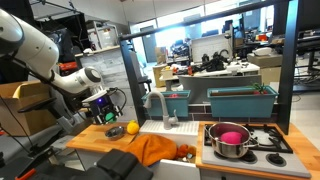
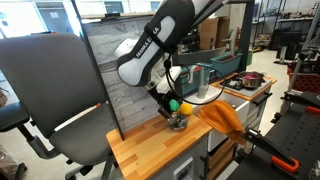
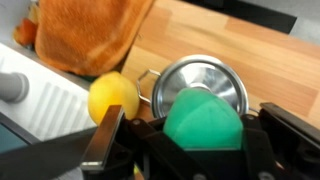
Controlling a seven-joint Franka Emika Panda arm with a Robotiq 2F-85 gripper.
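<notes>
A green rounded object (image 3: 203,118) fills the space between the fingers of my gripper in the wrist view, and I am shut on it. Behind it lies a shiny metal bowl (image 3: 218,75) with a side handle, partly hidden by the green object. In exterior view 1 the gripper (image 1: 105,113) hangs above the left end of the wooden counter with the green object (image 1: 110,117), close to the metal bowl (image 1: 115,132). Exterior view 2 also has the green object (image 2: 174,105) just above the bowl (image 2: 178,123).
A yellow round object (image 3: 112,97) stands beside the bowl. Orange cloth (image 1: 152,149) drapes over the counter, near the sink tap (image 1: 165,110). A steel pot (image 1: 230,145) with something pink inside sits on the right. Bare wood (image 2: 150,146) lies left of the bowl.
</notes>
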